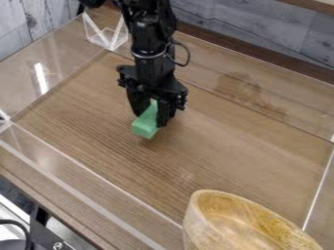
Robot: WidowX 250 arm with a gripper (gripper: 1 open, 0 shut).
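My black arm reaches down from the top centre of the camera view. Its gripper [150, 101] is shut on a green object [146, 124], which hangs tilted below the fingers, low over or on the wooden table. I cannot tell whether it touches the surface.
A large yellow bowl [235, 227] sits at the front right. A clear plastic item [102, 29] is at the back left. Black cables lie in the lower left corner. The table [248, 127] is otherwise clear in the middle and right.
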